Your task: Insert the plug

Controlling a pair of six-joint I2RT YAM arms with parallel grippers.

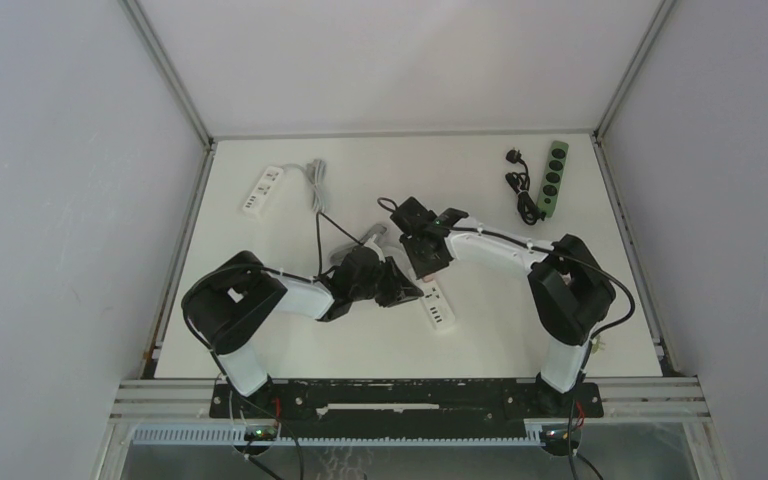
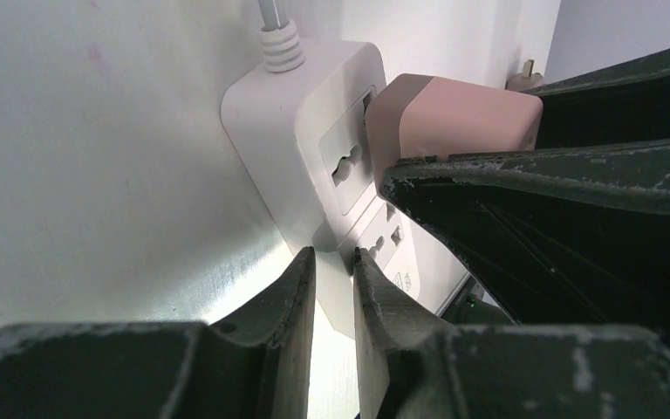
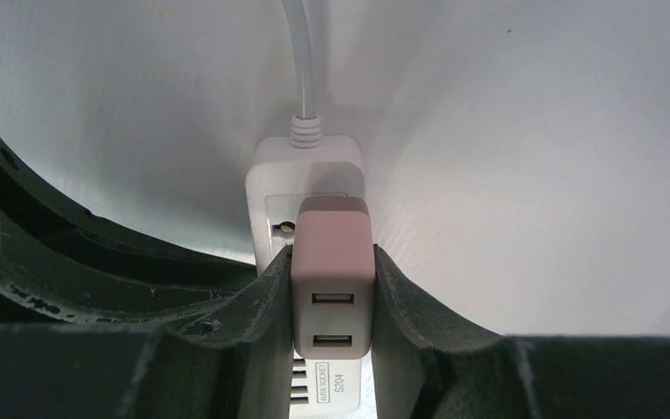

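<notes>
In the right wrist view my right gripper is shut on a pink plug (image 3: 334,262), a blocky adapter with slots in its visible end. Beneath it is a white power strip (image 3: 305,166), whose cord end points away. Seen from the left wrist, the plug (image 2: 467,118) sits close against the socket face of the strip (image 2: 262,113); prongs and contact are hidden. My left gripper is shut on the strip, its fingertips on either side of the strip's body. From above, both grippers meet over the strip (image 1: 438,310) near mid-table.
A second white strip (image 1: 263,190) with a coiled grey cord (image 1: 317,180) lies back left. Back right are a green strip (image 1: 553,180) and a black bundled cord (image 1: 523,190). The front left of the table is clear, but at the front right lies a small yellow object, partly hidden by my right arm.
</notes>
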